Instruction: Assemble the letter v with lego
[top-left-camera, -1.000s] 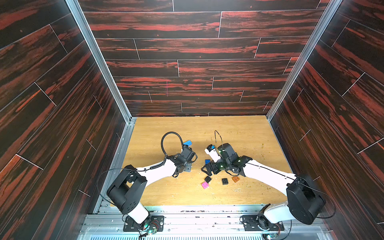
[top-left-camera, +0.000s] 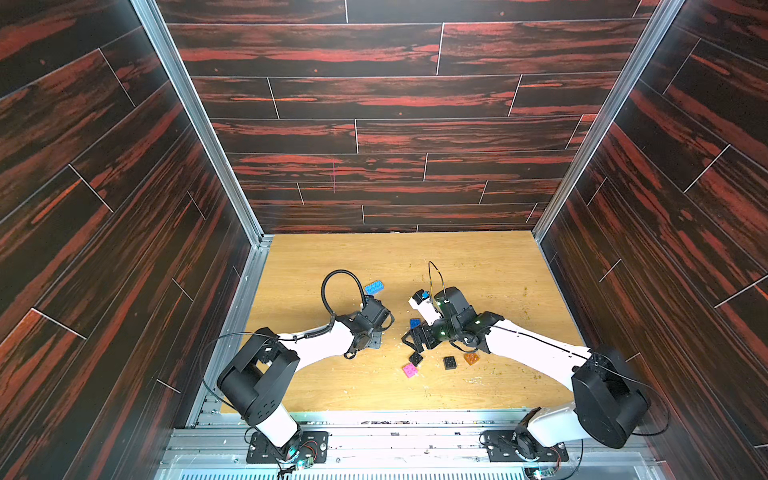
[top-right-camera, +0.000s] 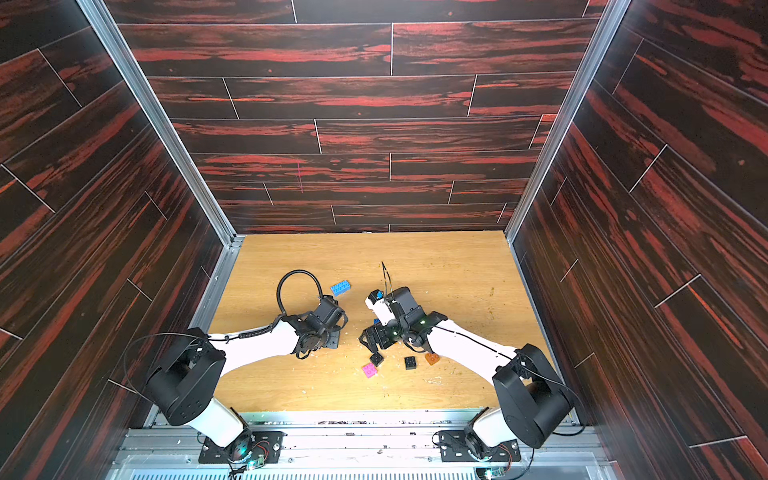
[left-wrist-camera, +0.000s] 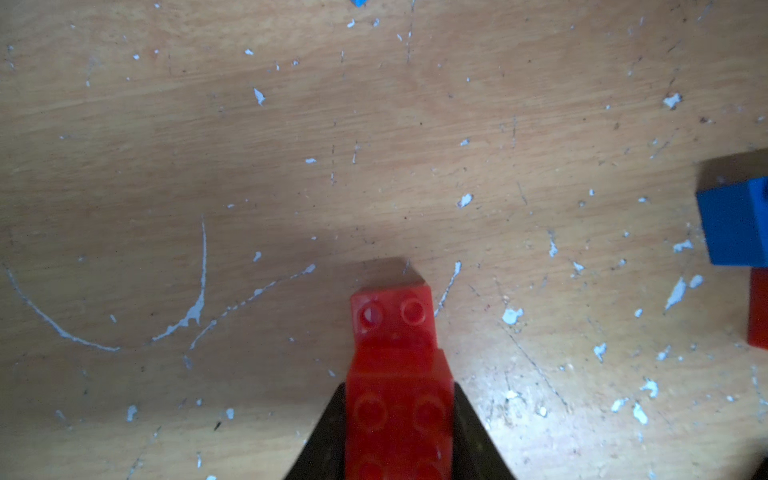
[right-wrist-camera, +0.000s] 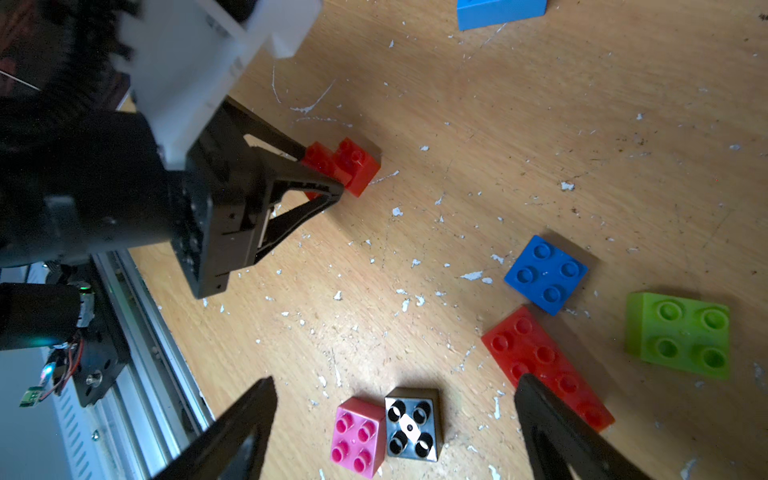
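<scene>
A red brick piece (left-wrist-camera: 397, 392), stepped with a lower part jutting out in front, is in my left gripper, which is shut on it close to the table. My right gripper stands open above the loose bricks, its fingers wide apart. In the right wrist view, a long red brick (right-wrist-camera: 548, 368) lies touching or nearly touching a small blue brick (right-wrist-camera: 546, 273). Pink (right-wrist-camera: 357, 436) and black (right-wrist-camera: 413, 424) bricks sit side by side between the right fingers. A green brick (right-wrist-camera: 678, 334) is farther right.
A long light-blue brick (top-left-camera: 373, 287) lies behind my left gripper. Another black brick (top-left-camera: 449, 362) and an orange brick (top-left-camera: 472, 359) rest below the right arm. The table's back half is mostly bare.
The left arm has shifted slightly toward the front of the table, leaving more of the light-blue brick visible. The right arm looks nearly still.
</scene>
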